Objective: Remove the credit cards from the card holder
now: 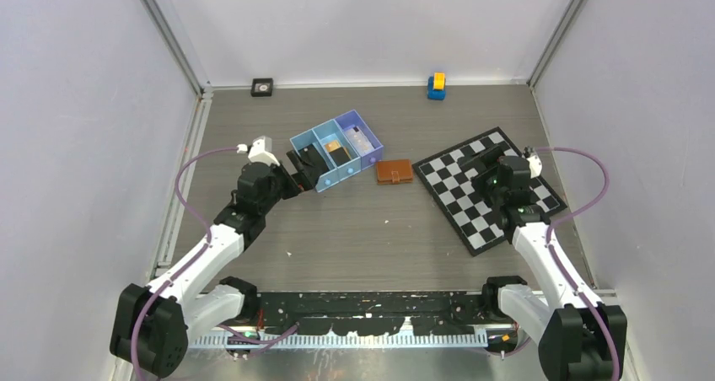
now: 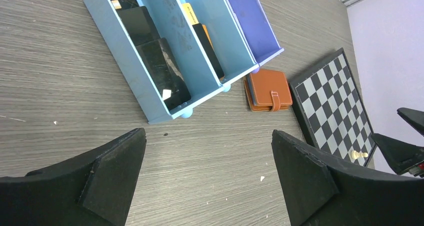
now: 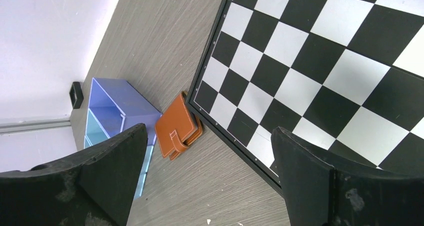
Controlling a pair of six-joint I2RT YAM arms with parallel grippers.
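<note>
A brown leather card holder [image 1: 394,172] [image 2: 268,88] [image 3: 175,122] with a strap lies closed on the table, between the organiser and the chessboard; no cards are clearly visible. My left gripper [image 1: 305,172] is open above the table by the organiser's left end, left of the holder, with nothing between its fingers. My right gripper [image 1: 482,169] hangs open over the chessboard, right of the holder, also empty.
A three-compartment blue and purple organiser [image 1: 299,141] holds dark items and small boxes. A chessboard [image 1: 459,221] fills the right side. A small dark box [image 1: 261,87] and a blue-yellow object [image 1: 437,90] stand at the back. The front middle is clear.
</note>
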